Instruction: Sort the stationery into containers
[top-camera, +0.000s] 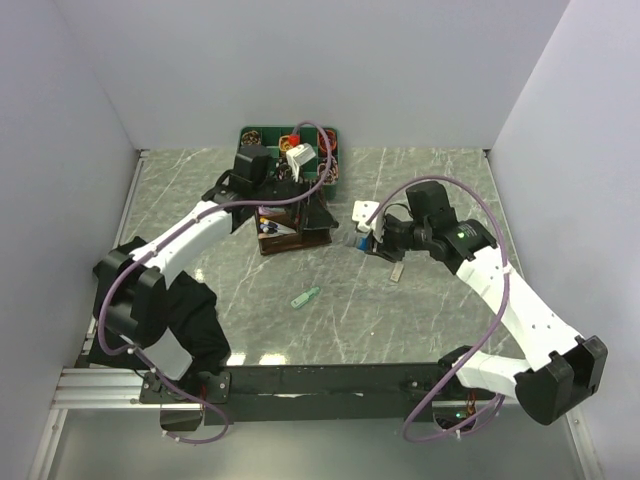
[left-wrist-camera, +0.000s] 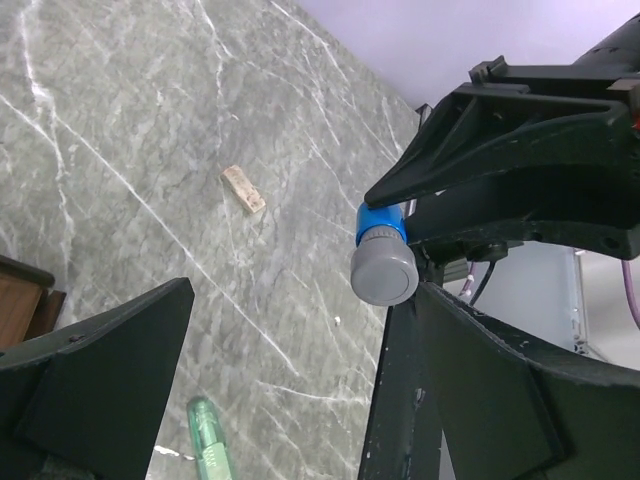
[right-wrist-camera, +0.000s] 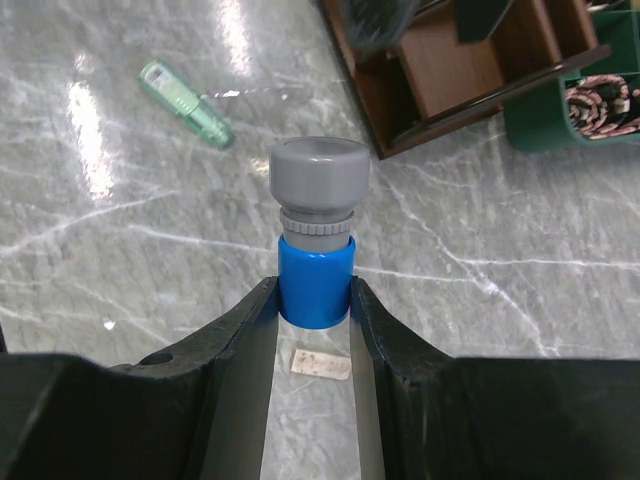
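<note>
My right gripper (top-camera: 372, 242) is shut on a grey-capped blue cylinder, held raised over the table's middle right; in the left wrist view it faces my left gripper's fingers. My left gripper (top-camera: 315, 222) is open above the brown wooden organizer (top-camera: 285, 240), nothing between its fingers. A green bottle-like item (top-camera: 304, 297) lies on the marble table (top-camera: 340, 330) in front of the organizer. A small beige block (left-wrist-camera: 243, 188) lies below the right gripper. Pens lie in the organizer's left part.
A green compartment box (top-camera: 333, 180) with bands and small items stands behind the organizer. Black cloth (top-camera: 190, 320) covers the left front. The right rear of the table and the area round the green item are clear.
</note>
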